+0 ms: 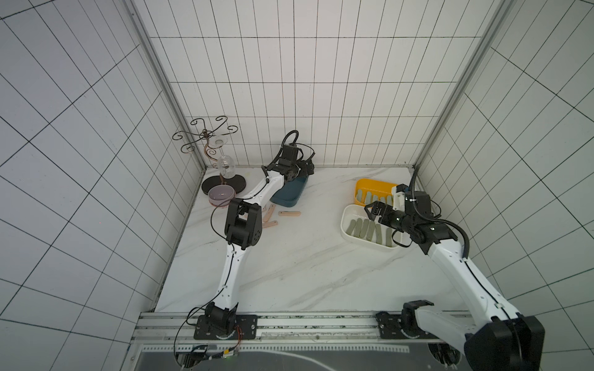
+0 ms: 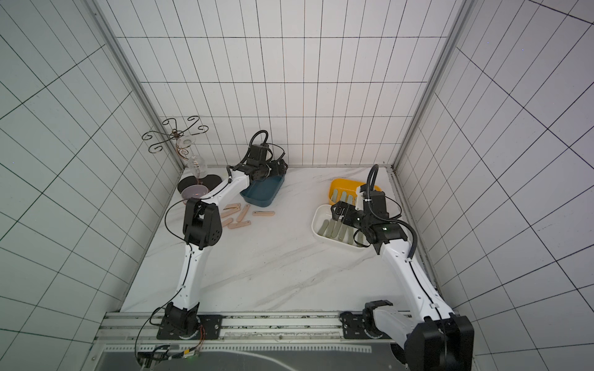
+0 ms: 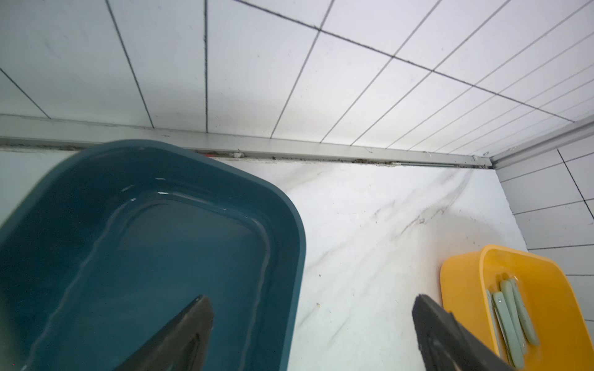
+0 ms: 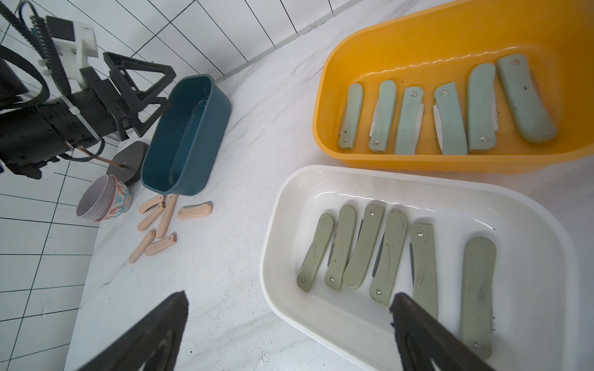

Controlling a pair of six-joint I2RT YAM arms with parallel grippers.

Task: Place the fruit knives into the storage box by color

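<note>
Several peach-handled knives (image 2: 264, 213) lie loose on the table, just in front of the blue box (image 2: 263, 196), whose visible inside is empty. Above that box my left gripper hangs open with nothing between its fingers. In the right wrist view the yellow box (image 4: 396, 162) holds several blue-green knives (image 4: 452, 117) in a row. In front of it, the white box (image 4: 290, 185) contains several olive-green knives (image 4: 365, 244), side by side. Over the white box's left part, my right gripper is open and empty.
A purple bowl (image 1: 221, 196) and a black stand with curled arms (image 1: 206, 134) occupy the back left corner. Tiled walls close in the back and sides. Bare marble (image 1: 297, 266) stretches across the table's middle and front.
</note>
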